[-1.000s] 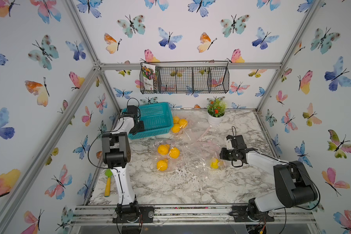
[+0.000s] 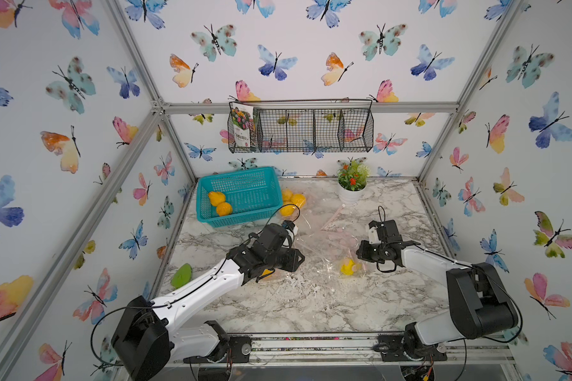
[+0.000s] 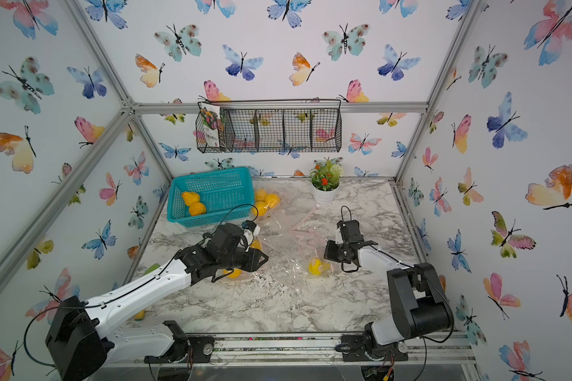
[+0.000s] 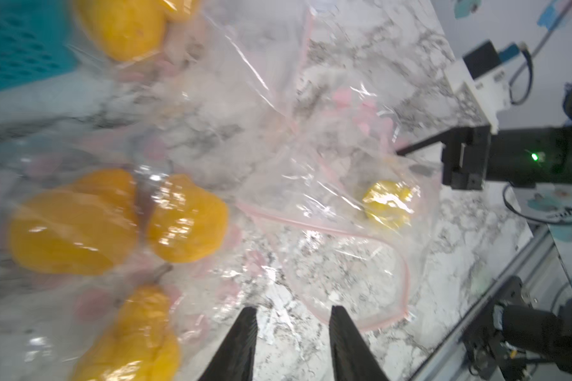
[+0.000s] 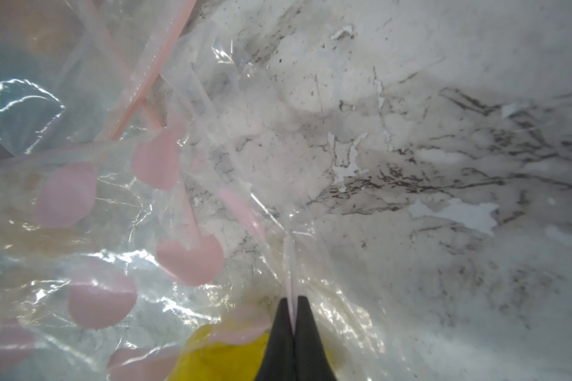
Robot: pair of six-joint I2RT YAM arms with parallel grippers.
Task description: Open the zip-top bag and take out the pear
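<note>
A clear zip bag with pink dots and a pink-lined edge (image 4: 324, 231) lies at the table's centre right. Its mouth shows as a loose pink-edged loop facing my left arm. Inside rests one yellow pear, also seen as yellow fruit (image 5: 219, 355) at the bottom of the right wrist view. My right gripper is shut, with a thin fold of bag film running between its tips. Above the table, left of that bag, my left gripper is part open, nothing between its fingers; marbled tabletop shows below.
A teal basket (image 2: 251, 216) at the back left holds two yellow pears (image 2: 223, 209). Another bag of yellow fruit (image 2: 298, 200) lies beside it. More bagged pears (image 4: 73, 222) lie under my left arm. A potted plant (image 2: 351, 192) stands behind; the front table is clear except for a green-and-yellow tool at the left.
My left arm has swung from the basket to the right and nearer, over the bagged pears, uncovering two pears in the basket. The right arm is almost still; its bag's pear has shifted slightly left.
</note>
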